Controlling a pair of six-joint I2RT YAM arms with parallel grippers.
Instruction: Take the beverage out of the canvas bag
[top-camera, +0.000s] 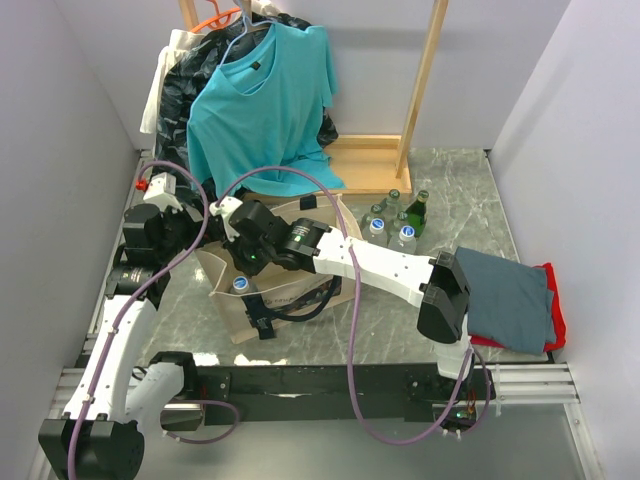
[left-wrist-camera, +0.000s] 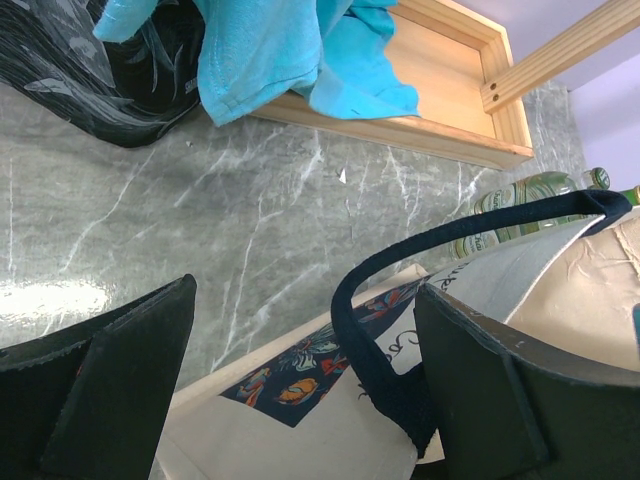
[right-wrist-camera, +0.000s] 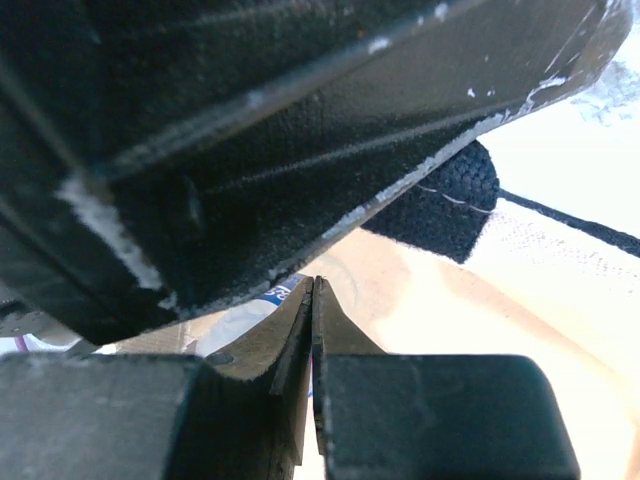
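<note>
The canvas bag (top-camera: 240, 310) stands open in the middle of the table, a blue-capped bottle (top-camera: 243, 287) inside near its front. My right gripper is over the bag's interior, shut with nothing visible between its fingers; a clear bottle (right-wrist-camera: 240, 320) shows partly behind the fingertips. My left gripper is at the bag's left side, fingers apart, with the bag's printed edge and dark handle (left-wrist-camera: 375, 370) lying between and beside them; whether it touches them is unclear.
Several bottles (top-camera: 405, 240) stand right of the bag. Folded grey and red cloths (top-camera: 505, 300) lie at the right. A wooden rack (top-camera: 365, 160) with hanging clothes is behind. Bare table shows at the front.
</note>
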